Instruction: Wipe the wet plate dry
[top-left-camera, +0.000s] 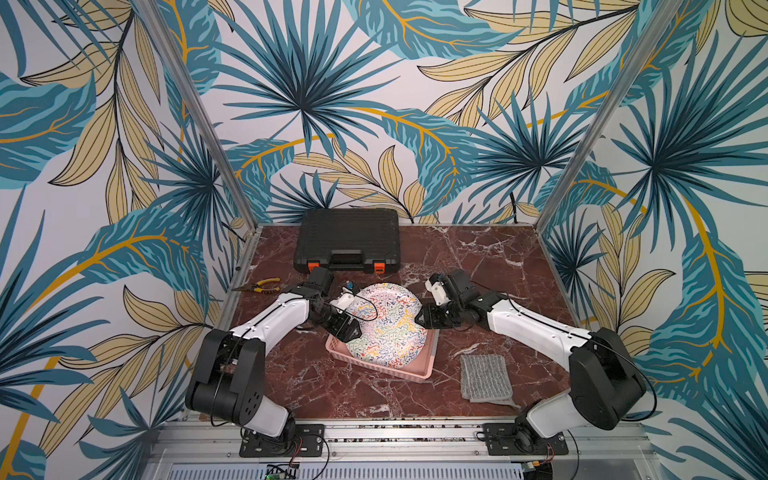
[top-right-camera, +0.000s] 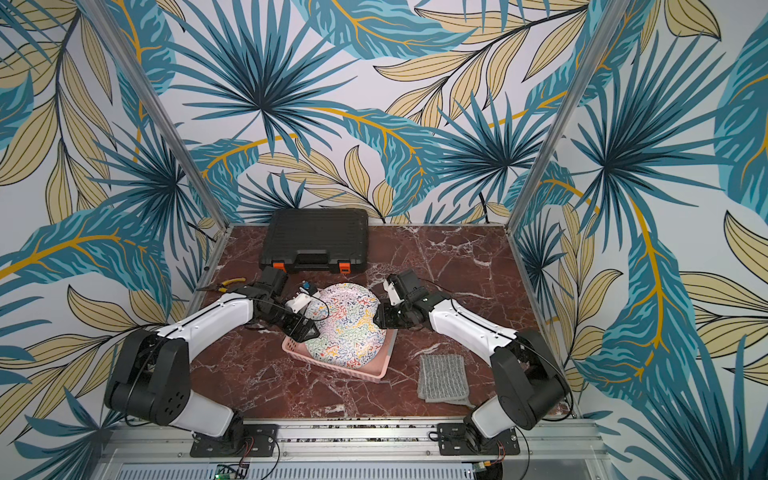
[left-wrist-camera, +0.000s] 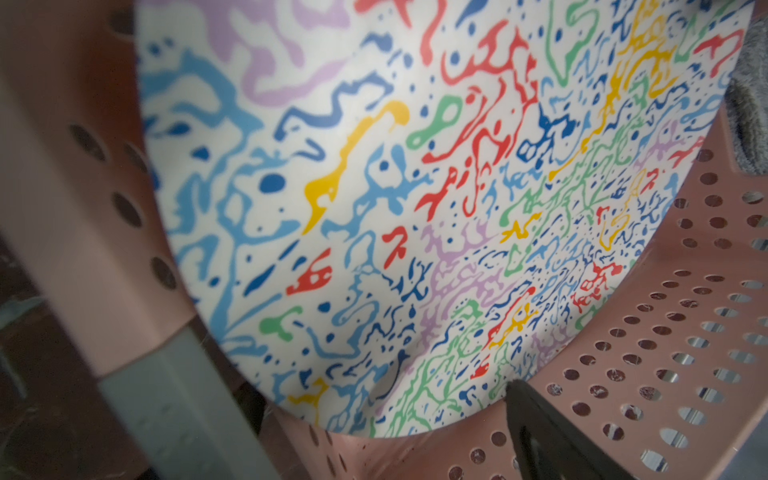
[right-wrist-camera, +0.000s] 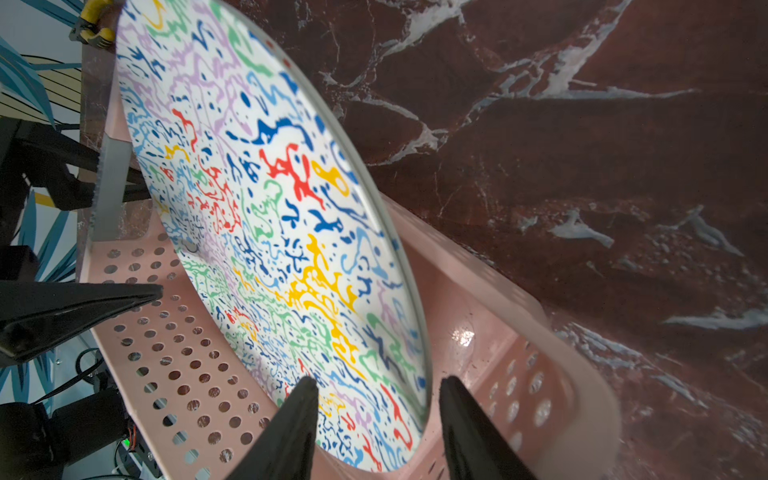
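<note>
A round white plate (top-left-camera: 388, 324) with a colourful squiggle pattern rests tilted in a pink perforated basket (top-left-camera: 384, 370). My left gripper (top-left-camera: 349, 328) stands open at the left side, close to the basket's grey handle part (left-wrist-camera: 180, 408). At the plate's right side is my right gripper (top-left-camera: 422, 317), also open; in the right wrist view its fingers (right-wrist-camera: 297, 432) straddle the plate's near edge without visibly closing on it. A folded grey cloth (top-left-camera: 486, 377) lies flat on the table, right of the basket. Whether the plate is wet cannot be made out.
A black case (top-left-camera: 347, 239) with orange latches stands behind the basket. Yellow-handled pliers (top-left-camera: 264, 285) lie at the left edge. The table (top-left-camera: 512, 268) is bare at the back right and around the cloth.
</note>
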